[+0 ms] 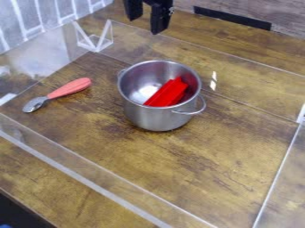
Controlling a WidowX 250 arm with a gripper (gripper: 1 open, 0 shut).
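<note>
The black gripper [148,14] hangs at the top edge of the view, mostly cut off, above and behind a steel pot [158,112]. Its fingers appear spread apart, with nothing visible between them. The pot holds red objects [169,93], lying in its right part. A spoon with a pink handle [70,88] lies on the wooden table to the left of the pot.
The wooden table [179,178] has clear room in front of the pot and to its right. A small clear plastic bracket [93,36] stands at the back left. Clear plastic edges run along the left and right sides.
</note>
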